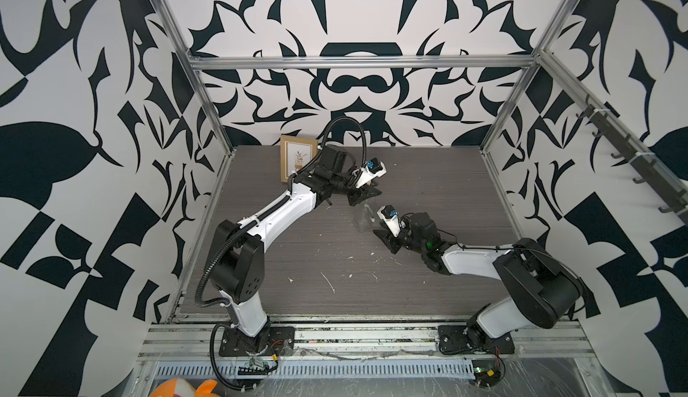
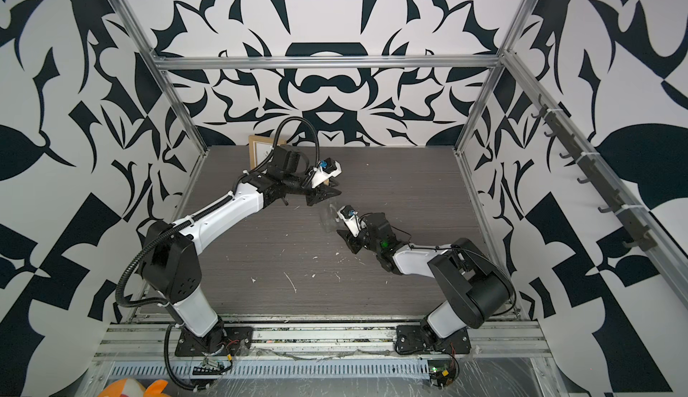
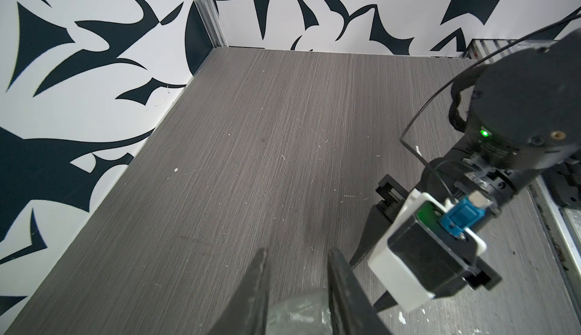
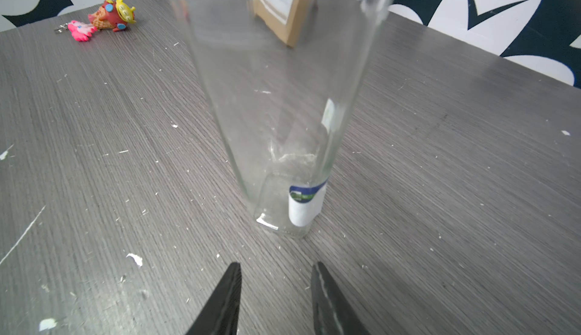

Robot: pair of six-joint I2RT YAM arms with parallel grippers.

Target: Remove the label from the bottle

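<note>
My left gripper (image 1: 364,195) holds a clear bottle by its top, seen from above in the left wrist view as a pale rim (image 3: 299,313) between the fingers. The bottle hangs tilted toward my right gripper, whose part-open fingers (image 4: 221,301) are just below and before it, apart from it in the right wrist view. A white label (image 4: 305,205) with blue and green shows at the bottle's lower end. My right gripper (image 2: 344,235) has nothing visible between its fingertips.
A framed picture (image 1: 298,158) stands at the back left. Small colourful toys (image 4: 110,15) lie on the left side of the table. The table's right and back areas are clear apart from small flecks.
</note>
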